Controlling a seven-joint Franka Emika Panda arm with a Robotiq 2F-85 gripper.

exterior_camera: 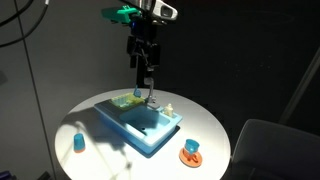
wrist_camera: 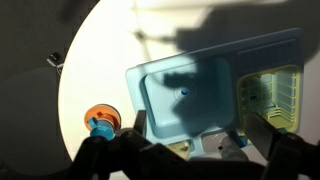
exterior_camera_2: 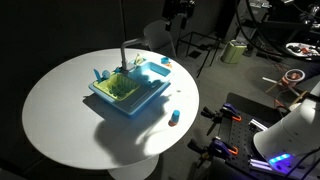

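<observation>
Above the light-blue toy sink [exterior_camera: 132, 133], my gripper [exterior_camera: 143, 68] hangs pointing down, clear of everything on the table. In the wrist view the gripper has its dark fingers [wrist_camera: 262, 130] far apart, and nothing shows between them but the sink basin below. A yellow-green dish rack [exterior_camera_2: 118, 87] fills one end of the sink. The grey faucet [exterior_camera: 151, 90] rises at its back edge. A blue cup [exterior_camera: 190, 146] sits on an orange plate [exterior_camera: 190, 160] to the right. Near the front left stands another blue cup [exterior_camera: 79, 142].
The round white table [exterior_camera_2: 65, 115] has wide bare room around the sink. A small pale bottle [exterior_camera: 168, 110] stands by the sink's back right, close to the faucet. A dark chair [exterior_camera: 275, 145] is at the right, off the table.
</observation>
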